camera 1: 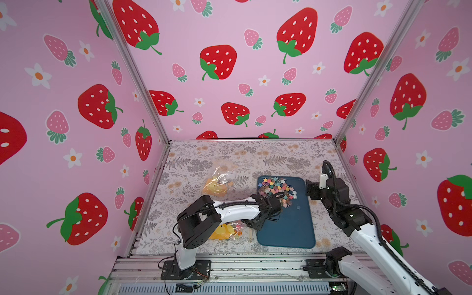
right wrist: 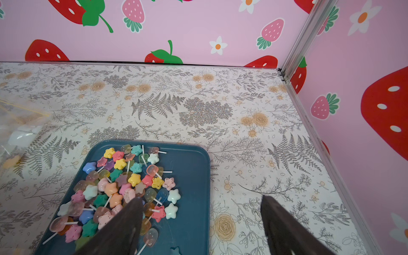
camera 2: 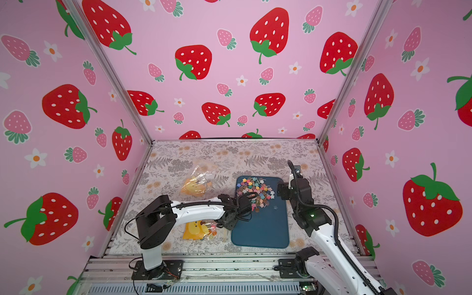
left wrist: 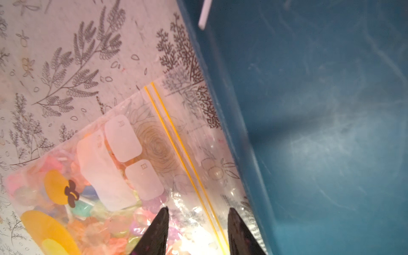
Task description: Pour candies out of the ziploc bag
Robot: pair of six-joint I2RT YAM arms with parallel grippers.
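A clear ziploc bag (left wrist: pixel 114 170) full of candies lies flat on the table in the left wrist view. Its two orange zip lines run beside the blue tray (left wrist: pixel 250 161). My left gripper is over the bag's zip end, its fingers parted; the bag's edge shows in the gap, and whether they touch it I cannot tell. My right gripper stands open and empty, over the table right of the tray. Loose star and round candies (right wrist: pixel 123 187) are heaped in the tray's far left part.
Another clear bag (camera 1: pixel 217 183), mostly flat, lies on the table farther back, left of the tray. The near half of the tray (camera 1: pixel 290 228) is bare. Free table surrounds the tray's far and right sides.
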